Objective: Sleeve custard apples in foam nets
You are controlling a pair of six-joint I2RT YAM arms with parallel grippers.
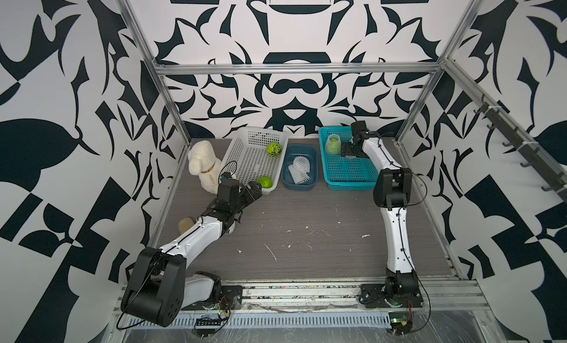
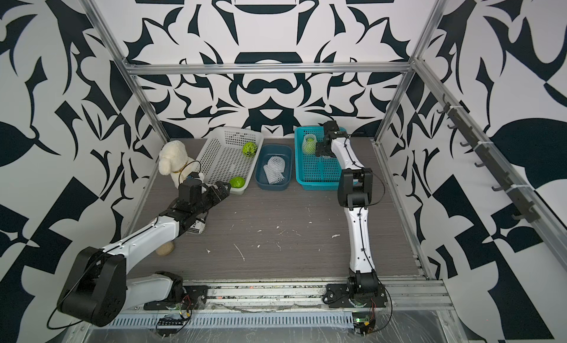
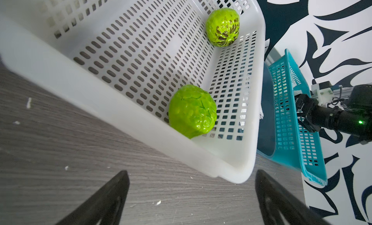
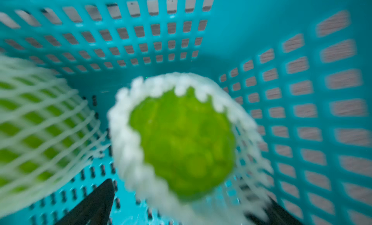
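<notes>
Two custard apples, one green (image 3: pixel 192 110), one patterned (image 3: pixel 222 27), lie in the white basket (image 1: pixel 242 154). My left gripper stands open over the table beside that basket, nothing between its fingers. In the teal basket (image 1: pixel 348 177), a netted apple (image 4: pixel 46 132) sits left of another apple (image 4: pixel 182 143) in a white foam net with its end exposed. My right gripper is open low in this basket, its fingers around the lower edge of that second apple's net. Loose foam nets (image 1: pixel 300 168) lie in the blue bin (image 2: pixel 262 183).
A white plush toy (image 1: pixel 200 163) sits left of the white basket. The front middle of the table (image 1: pixel 307 230) is clear apart from small scraps. The side walls and a rail bound the space.
</notes>
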